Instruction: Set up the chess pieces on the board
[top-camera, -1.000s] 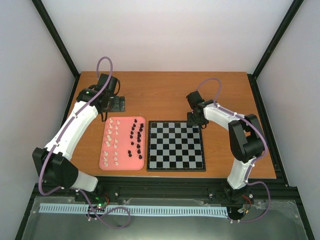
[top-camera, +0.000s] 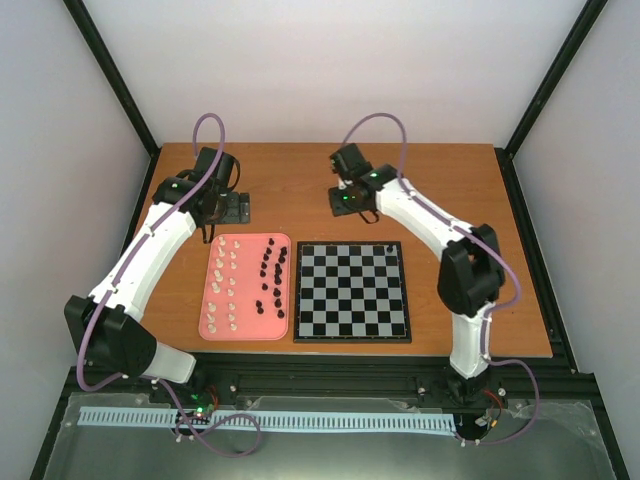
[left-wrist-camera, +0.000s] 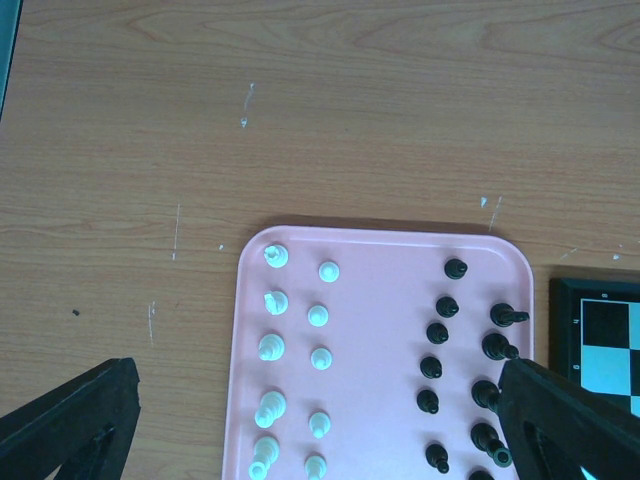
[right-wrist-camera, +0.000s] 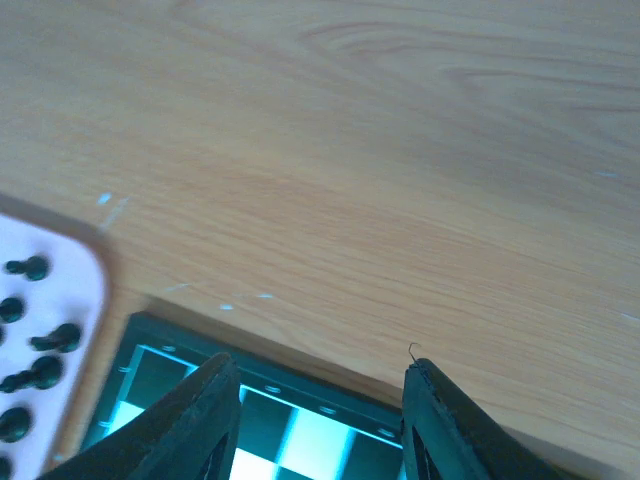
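The checkered chessboard (top-camera: 350, 342) lies on the table, bare except for one black piece (top-camera: 390, 248) at its far right corner. To its left, a pink tray (top-camera: 246, 290) carries several white pieces (left-wrist-camera: 272, 347) on its left side and several black pieces (left-wrist-camera: 431, 367) on its right. My left gripper is open and empty above the tray's far edge. Open as well, my right gripper hovers beyond the board's far edge with nothing between its fingers. In the right wrist view only the board's far left part shows.
Bare wooden table (top-camera: 290, 180) stretches behind the tray and the board. More free surface lies right of the board, below the right arm (top-camera: 430, 215).
The right gripper has moved from the board's far right corner to the left and away beyond its far edge. A black piece now shows standing at that corner. The left arm has stayed still.
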